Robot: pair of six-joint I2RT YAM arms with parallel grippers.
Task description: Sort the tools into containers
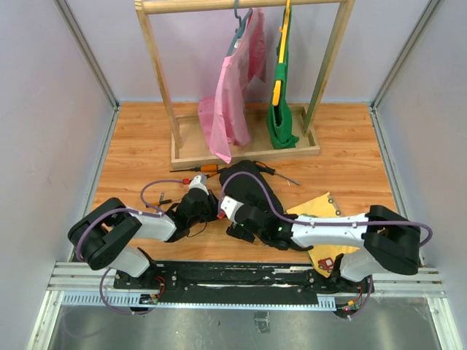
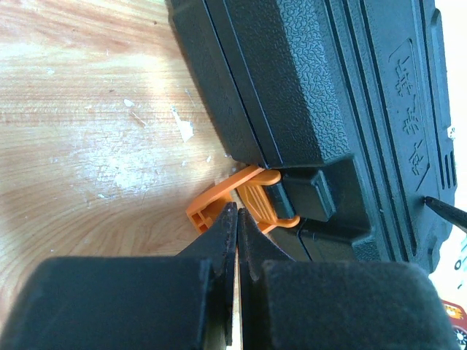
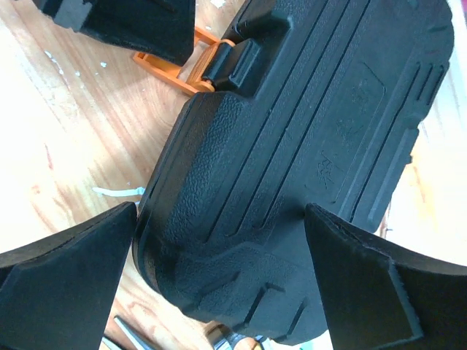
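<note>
A closed black tool case [image 1: 248,182] lies mid-table, partly covered by my right arm in the top view. Its orange latch [image 2: 255,197] sticks out from the side, swung away from the case wall. My left gripper is shut at this latch, with nothing visible between its tips; the same latch [image 3: 191,67] shows by the left fingers in the right wrist view. My right gripper is open, and the case [image 3: 270,160] lies beyond and between its spread fingers. Whether those fingers touch the case I cannot tell.
An orange-handled screwdriver [image 1: 208,168] and another orange-black tool [image 1: 266,168] lie behind the case, before the wooden rack [image 1: 248,155]. A flat yellow thing lies to the right of the case. Both arms stand close together at the case.
</note>
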